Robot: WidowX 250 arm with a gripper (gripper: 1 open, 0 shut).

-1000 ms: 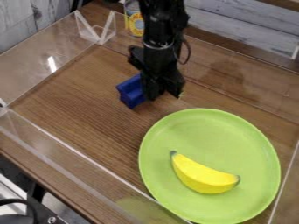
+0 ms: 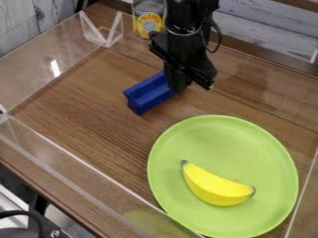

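My black gripper (image 2: 179,78) hangs at the upper middle, just over the right end of a blue block (image 2: 148,94) on the wooden table. Its fingertips are dark and overlap the block's end, so whether anything sits between them is unclear. A green plate (image 2: 222,136) with a yellow toy banana (image 2: 217,189) on it fills the lower right.
A yellow-labelled container (image 2: 148,20) stands at the back behind the arm. Clear acrylic walls edge the table at left and front. The wooden surface (image 2: 87,116) left of the block is bare.
My gripper has moved up and to the right. More of the blue block now shows below it.
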